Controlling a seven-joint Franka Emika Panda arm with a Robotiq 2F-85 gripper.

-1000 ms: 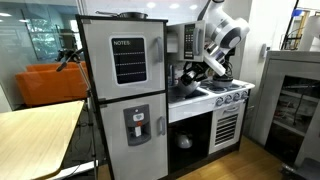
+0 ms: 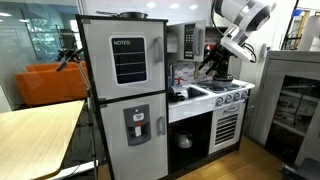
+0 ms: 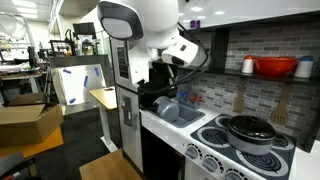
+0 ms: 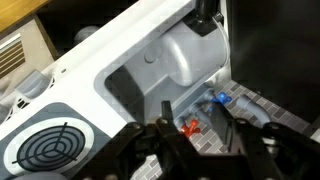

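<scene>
A grey pot point(image 4: 192, 54) lies tilted in the grey sink point(image 4: 130, 88) in the wrist view, its black handle point(image 4: 206, 12) at the top edge. The second exterior view also has the pot point(image 3: 167, 109), in the sink below the white arm point(image 3: 150, 45). My gripper shows as dark, blurred parts along the bottom of the wrist view. In the first exterior view, the gripper point(image 2: 205, 69) hangs above the counter, apart from the sink. Whether its fingers are open or shut, and what may be between them, cannot be made out.
A stove with a lidded dark pot point(image 3: 250, 134) is beside the sink. The toy fridge point(image 2: 125, 90) stands on the other side. A microwave point(image 2: 186, 41) hangs above. Red and blue items point(image 4: 191, 128) are near the back wall; a red bowl point(image 3: 275, 66) sits on a shelf.
The arm has moved to the right, toward the stove side, and its gripper is higher and farther from the sink. The fridge and stove have not moved.
</scene>
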